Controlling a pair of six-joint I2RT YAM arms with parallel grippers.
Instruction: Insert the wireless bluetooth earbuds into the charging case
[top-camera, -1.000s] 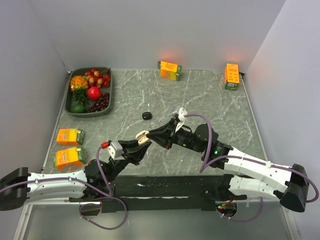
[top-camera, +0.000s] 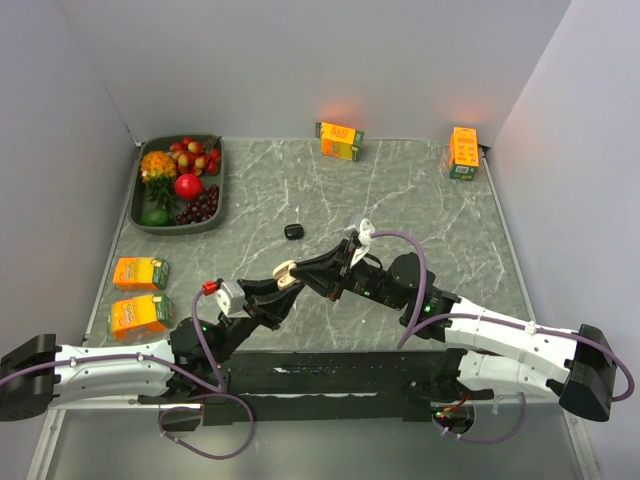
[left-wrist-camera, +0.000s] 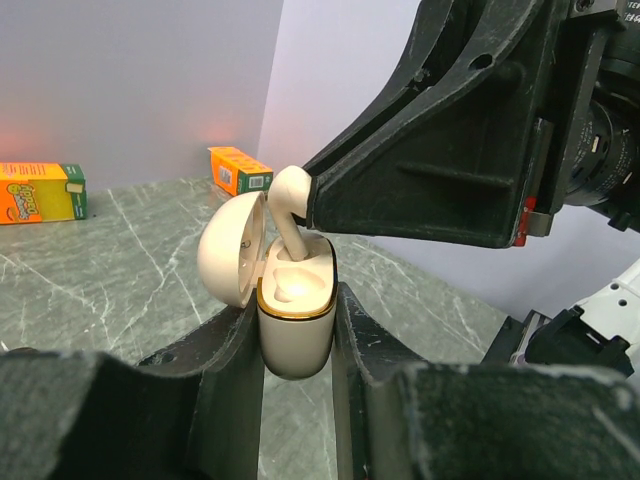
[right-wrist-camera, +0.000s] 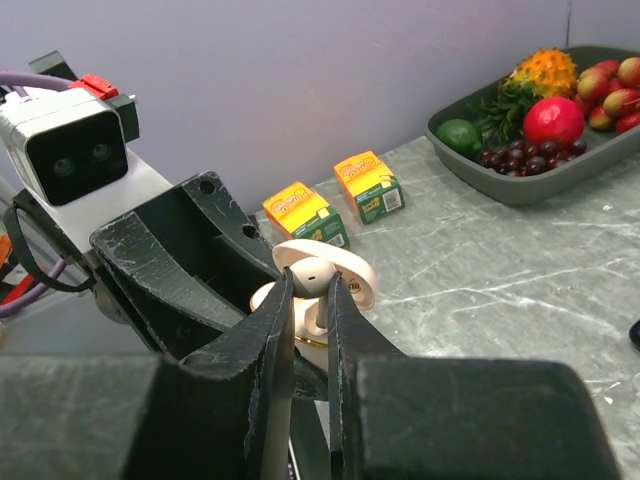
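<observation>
My left gripper is shut on the cream charging case (left-wrist-camera: 296, 330), held upright with its lid (left-wrist-camera: 230, 250) open. My right gripper has its fingertips on a cream earbud (left-wrist-camera: 292, 190), whose stem points down into the case's top; whether it is fully seated I cannot tell. The fingertips look close together around the earbud head. In the top view both grippers meet over the front middle of the table, around the case (top-camera: 287, 277).
A small black object (top-camera: 294, 231) lies mid-table. A fruit tray (top-camera: 175, 229) is at back left; orange-green boxes (top-camera: 140, 273) stand left, at the back and back right. The middle and right of the table (top-camera: 390, 190) are mostly clear.
Very little differs: my right gripper shifts very slightly over the case, while my left gripper and the case stay still.
</observation>
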